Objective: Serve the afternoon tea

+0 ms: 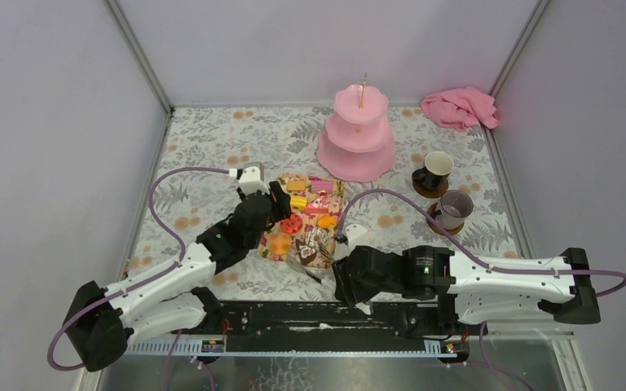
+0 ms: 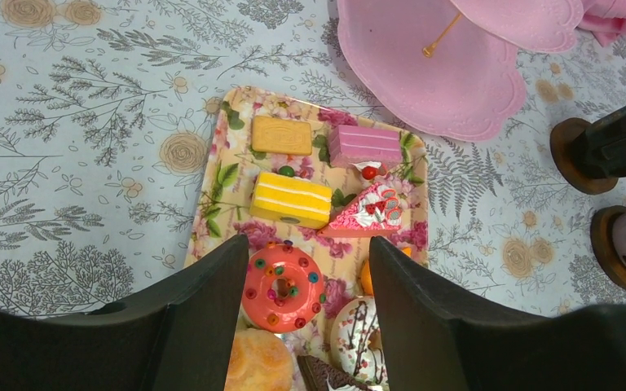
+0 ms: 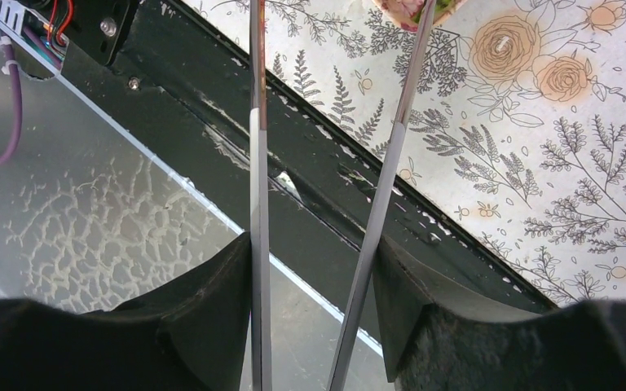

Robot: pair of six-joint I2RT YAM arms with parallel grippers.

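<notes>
A floral tray (image 2: 212,204) of toy pastries sits mid-table: yellow cake (image 2: 290,195), pink layer cake (image 2: 364,145), red donut (image 2: 283,301), cake slice and others. Behind it stands a pink three-tier stand (image 1: 357,130), no pastries visible on it. My left gripper hovers open over the tray, nothing held. In the right wrist view my right gripper is shut on the handles of silver tongs (image 3: 258,179), whose long arms reach toward the tray's near corner (image 3: 416,12), above the table's front edge; their tips are out of that view.
Two mugs (image 1: 434,169) on dark wooden coasters stand at the right. A pink cloth (image 1: 459,106) lies at the back right. The table's left side is clear. Walls border the left, back and right.
</notes>
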